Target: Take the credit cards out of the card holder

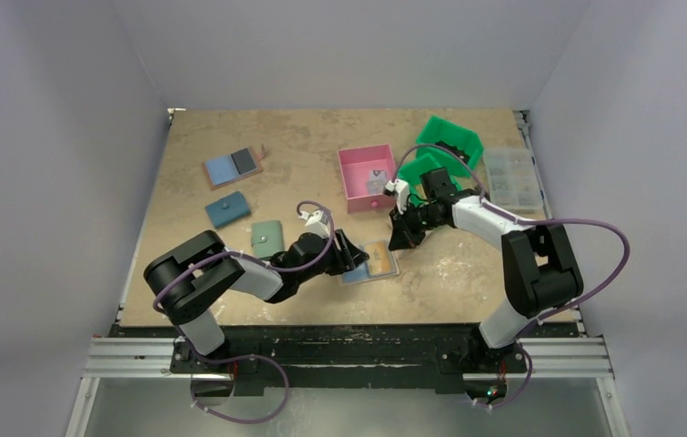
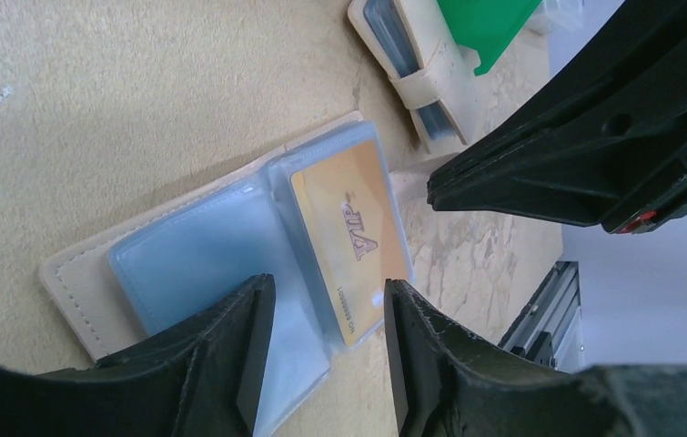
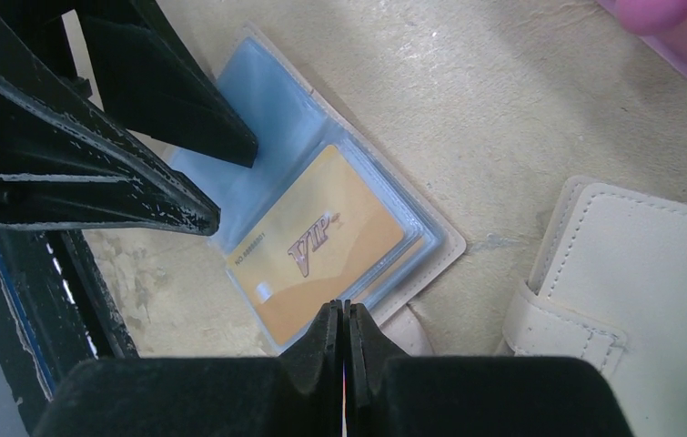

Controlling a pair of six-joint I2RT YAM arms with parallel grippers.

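The opened card holder (image 1: 358, 275) lies at the front middle, with blue sleeves (image 2: 212, 255) and a tan card (image 2: 348, 228) tucked in its right part. My left gripper is part open above it, its fingertips at the blue sleeve and near the card's lower edge. My right gripper is shut at the holder's near edge in the right wrist view; something thin and coloured shows faintly low between its fingers, too small to identify.
A closed white holder (image 3: 649, 282) lies behind. Pink box (image 1: 365, 173), green bins (image 1: 449, 127) and clear tray (image 1: 512, 177) stand at the back right. Other holders (image 1: 227, 209) lie left.
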